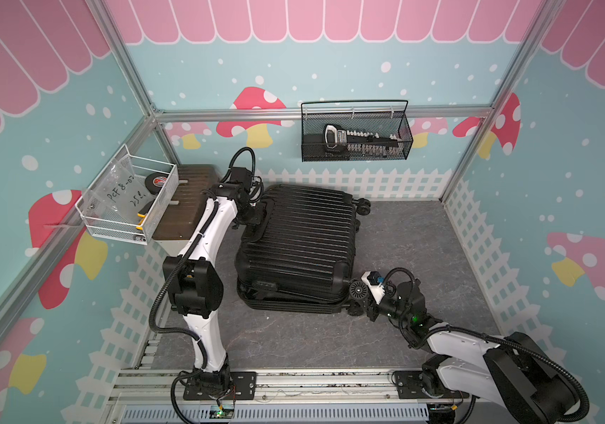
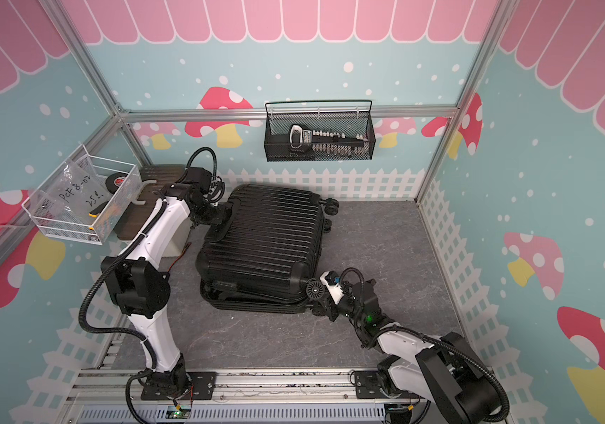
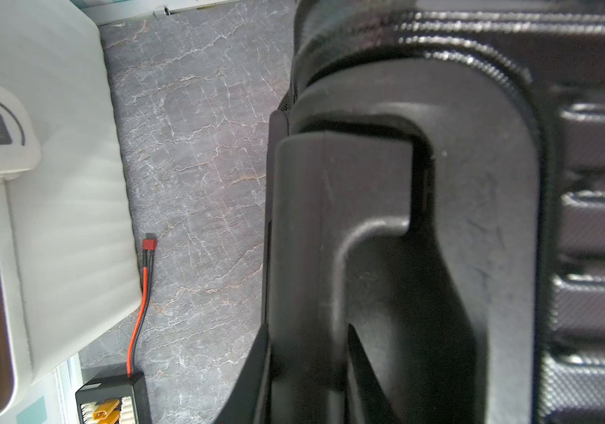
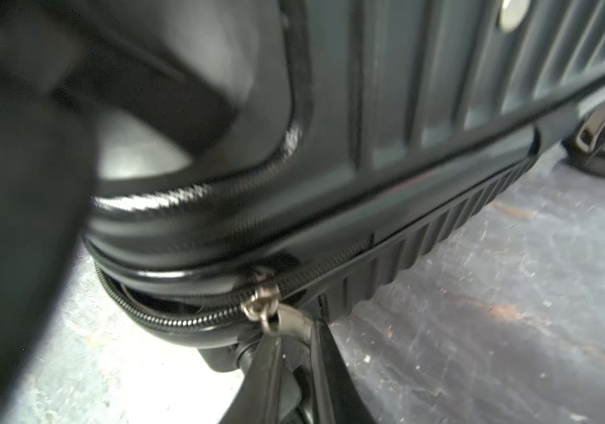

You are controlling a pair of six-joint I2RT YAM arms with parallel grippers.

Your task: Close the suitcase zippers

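Note:
The black suitcase (image 1: 296,240) lies flat, its near side gaping along the zipper. My left gripper is shut on the side handle (image 3: 316,183) at its left. At the near right corner, beside a spinner wheel (image 1: 358,289), my right gripper has its fingertips at the metal zipper slider (image 4: 263,300), with the pull tab between or against them; whether it grips the tab I cannot tell. Open zipper teeth (image 4: 175,321) curve around that corner.
A box with a brown top (image 1: 185,219) and a white wire basket (image 1: 150,226) stand on the left. A black mesh basket (image 1: 355,155) hangs on the back wall. The floor (image 1: 422,240) is clear on the right.

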